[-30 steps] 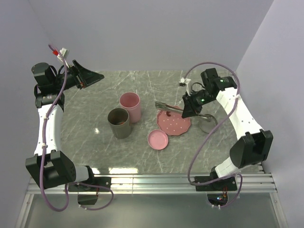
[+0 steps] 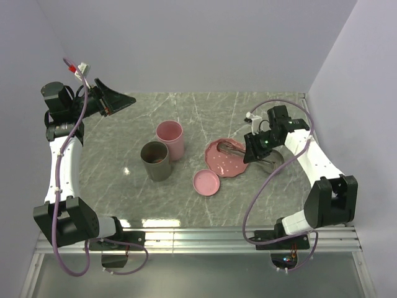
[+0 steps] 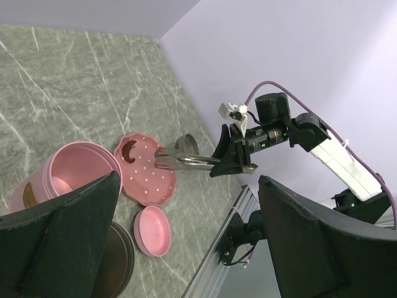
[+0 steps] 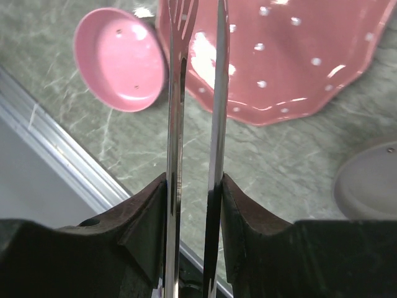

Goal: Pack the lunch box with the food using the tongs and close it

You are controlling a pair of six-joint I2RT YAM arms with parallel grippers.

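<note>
My right gripper (image 2: 254,149) is shut on long metal tongs (image 4: 215,143), whose tips reach over the pink scalloped plate (image 2: 226,165). In the left wrist view a brown curved food piece (image 3: 128,151) lies on that plate, beside the tong tips. A small pink dish (image 2: 206,182) sits at the plate's front left. My left gripper (image 2: 108,102) stands open, raised at the far left over the table's edge, with nothing between its fingers.
A pink container (image 2: 170,136) and a grey container (image 2: 156,162) stand left of the plate. A grey bowl (image 4: 366,183) sits right of the plate, partly under the right arm. The back and far left of the marble table are clear.
My right gripper has moved right and toward the front with the tongs, bringing their tips down and right over the plate. The left arm has not moved.
</note>
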